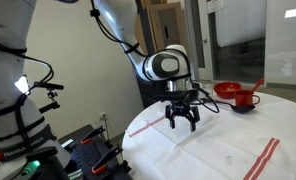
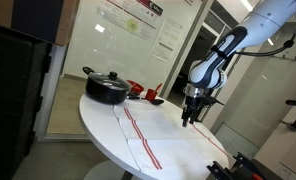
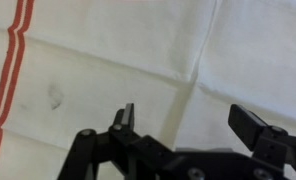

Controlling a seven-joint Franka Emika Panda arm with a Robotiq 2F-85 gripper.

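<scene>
My gripper (image 1: 182,127) hangs above the white cloth, its fingers pointing down and spread apart. In the wrist view the gripper is open, with only cloth showing beneath the gap. The white cloth (image 3: 88,85) with red stripes is spread over the table. A crease runs through it under the gripper, and a small grey mark lies left of it. In exterior view 1 more of the cloth (image 1: 223,150) lies flat to the right. Whether the fingertips touch it cannot be told.
At the back of the table stand a red cup (image 1: 246,98), a red bowl (image 1: 227,89) and a black ladle (image 1: 242,109). A lidded black pot (image 2: 107,88) stands at the far side of the table in exterior view 2. The cloth's right half is clear.
</scene>
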